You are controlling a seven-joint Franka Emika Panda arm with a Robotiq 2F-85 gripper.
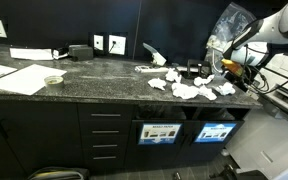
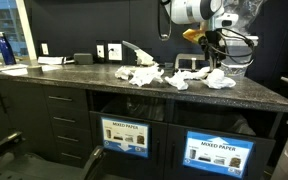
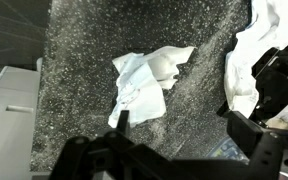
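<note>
Several crumpled white papers [image 1: 184, 91] lie scattered on the dark speckled counter [image 1: 114, 88] toward its right end. My gripper is open, with its dark fingers apart at the bottom of the wrist view. Between and ahead of them, a crumpled paper [image 3: 141, 85] rests on the counter, apart from the fingers. Another white paper [image 3: 246, 60] shows at the right of that view. In exterior view 2 the arm [image 2: 199, 14] reaches down above the papers [image 2: 144, 75]; its fingertips are too small to make out clearly there.
Below the counter are two open bins with blue-and-white "mixed paper" signs [image 2: 219, 153]. A black box [image 1: 81, 52], a tape roll [image 1: 54, 80] and flat sheets [image 1: 26, 79] occupy the left side. The counter's middle is clear.
</note>
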